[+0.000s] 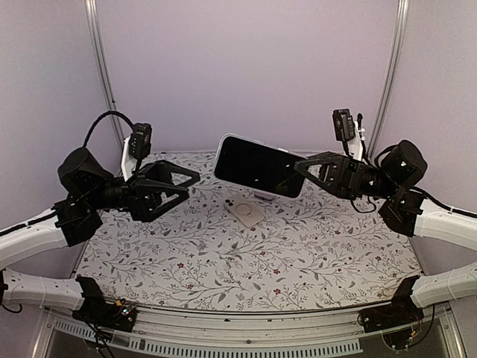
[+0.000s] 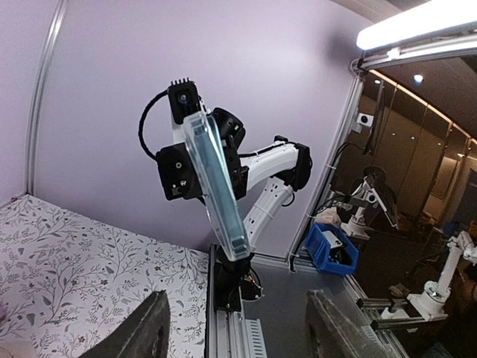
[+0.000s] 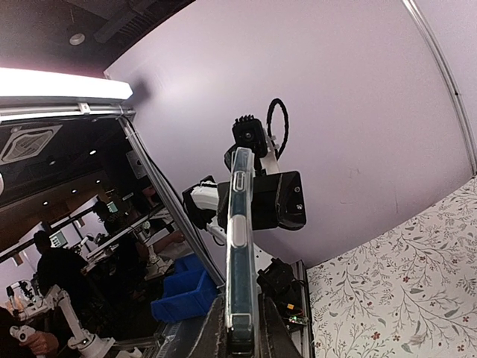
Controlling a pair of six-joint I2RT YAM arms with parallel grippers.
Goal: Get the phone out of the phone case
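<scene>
A dark-screened phone (image 1: 257, 165) in a clear case hangs in the air above the table, its screen facing the top camera. My right gripper (image 1: 307, 168) is shut on its right end. Edge-on in the right wrist view, the clear case (image 3: 240, 261) rises from between the fingers. The left wrist view shows the cased phone (image 2: 215, 183) tilted, in front of the right arm. To the left of the phone, my left gripper (image 1: 195, 186) is apart from it, with its fingers (image 2: 151, 324) spread and nothing between them.
A beige phone or case with a ring on its back (image 1: 244, 212) lies on the floral-patterned table (image 1: 223, 276). Behind the held phone, a pinkish item (image 1: 265, 195) is mostly hidden. The front and both sides of the table are clear.
</scene>
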